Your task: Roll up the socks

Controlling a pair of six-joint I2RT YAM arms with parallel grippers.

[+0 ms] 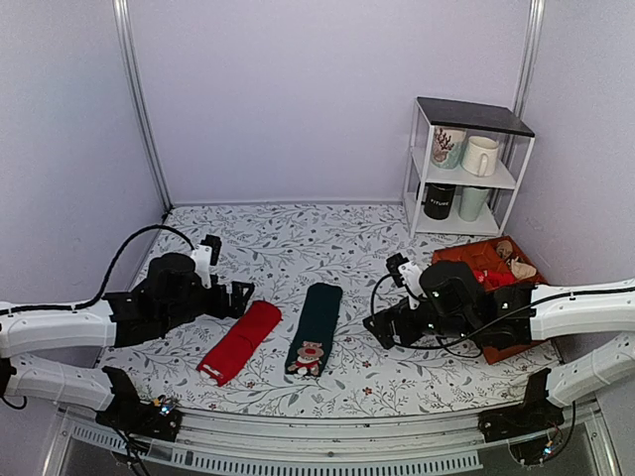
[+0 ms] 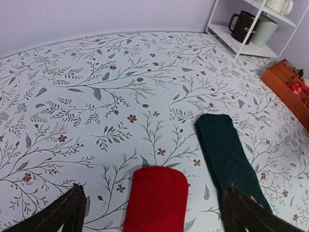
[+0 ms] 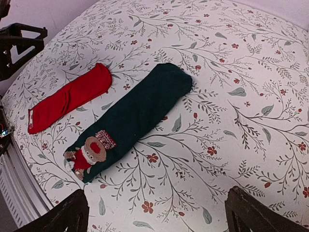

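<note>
A red sock (image 1: 241,342) lies flat and slanted on the patterned table, left of centre. Beside it, to the right and apart, a dark green sock (image 1: 317,322) is stretched out flat, a reindeer face (image 3: 94,149) at its near end. My left gripper (image 1: 241,299) hovers close to the far end of the red sock, open and empty; in the left wrist view the red sock (image 2: 157,200) shows between its fingers. To the right of the green sock, my right gripper (image 1: 379,332) is open too, with only bare table between its fingers in the right wrist view.
At the right edge stands an orange-brown box (image 1: 458,254) with red and pale items inside, partly behind the right arm. A white shelf (image 1: 462,177) with several cups is at the back right. The table's back half is otherwise clear.
</note>
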